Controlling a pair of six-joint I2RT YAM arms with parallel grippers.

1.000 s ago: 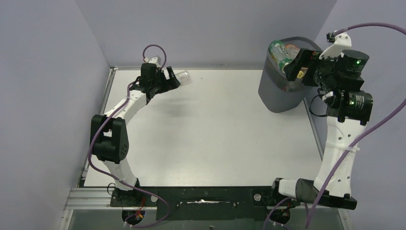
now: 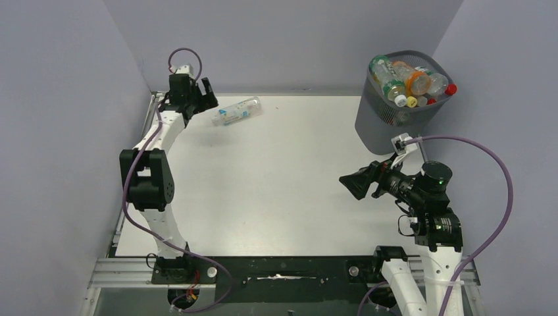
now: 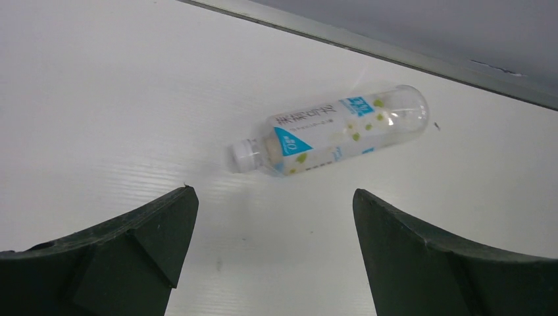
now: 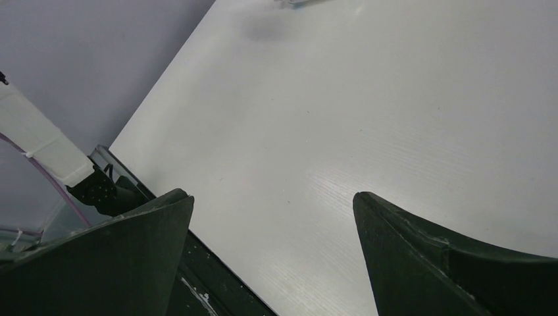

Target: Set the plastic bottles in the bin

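A clear plastic bottle (image 2: pixel 238 111) with a blue-and-white label lies on its side at the back left of the table. My left gripper (image 2: pixel 207 92) hangs just left of it, open; in the left wrist view the bottle (image 3: pixel 339 131) lies beyond and between the open fingers. The grey bin (image 2: pixel 375 125) at the back right holds several bottles. My right gripper (image 2: pixel 355 184) stands open over the table in front of the bin, with only table between its fingers in the right wrist view.
The middle and front of the white table (image 2: pixel 276 191) are clear. Grey walls border it at the left, back and right.
My left gripper has moved left, uncovering the bottle. My right gripper has come away from over the bin, toward the front and left.
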